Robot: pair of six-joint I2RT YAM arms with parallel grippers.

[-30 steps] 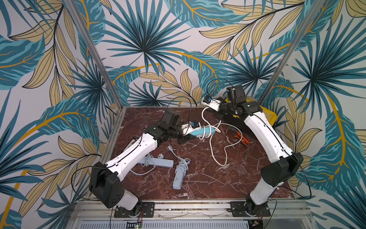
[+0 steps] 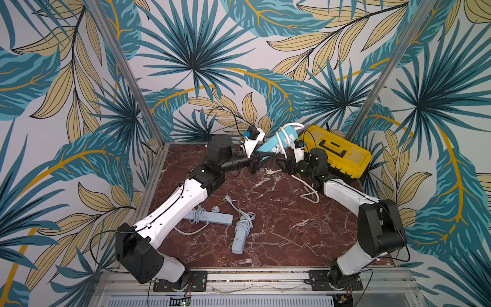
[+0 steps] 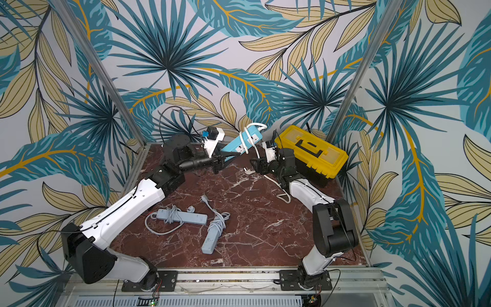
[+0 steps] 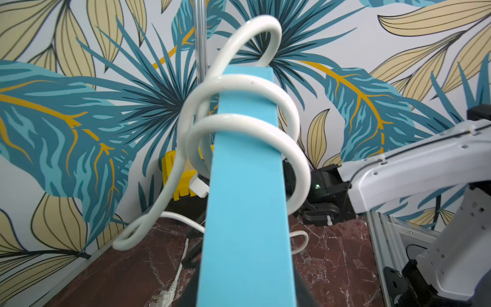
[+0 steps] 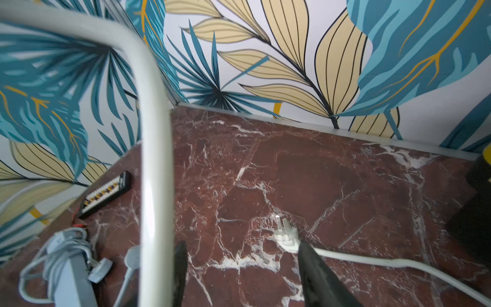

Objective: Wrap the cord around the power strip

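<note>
My left gripper (image 2: 258, 159) is shut on one end of the light-blue power strip (image 4: 245, 215), which it holds tilted up above the table, far end raised. White cord (image 4: 301, 181) loops loosely around the strip near that far end. Just to the right is my right gripper, its fingers apart and only table visible between them. A length of the cord (image 5: 156, 179) runs up past the outside of its left finger. Below lies the plug (image 5: 287, 238) on the table, with more cord trailing off to the right.
Two grey power strips with wrapped cords, one lying crosswise (image 2: 220, 219) and one lengthwise (image 2: 238, 241), rest at front left. The yellow toolbox (image 2: 353, 158) stands at back right beside the right arm. The front right tabletop is clear.
The strip's far end has risen steeply. My right gripper went from behind the strip to its near right side and now points left and low. The hanging cord loop and plug have shifted.
</note>
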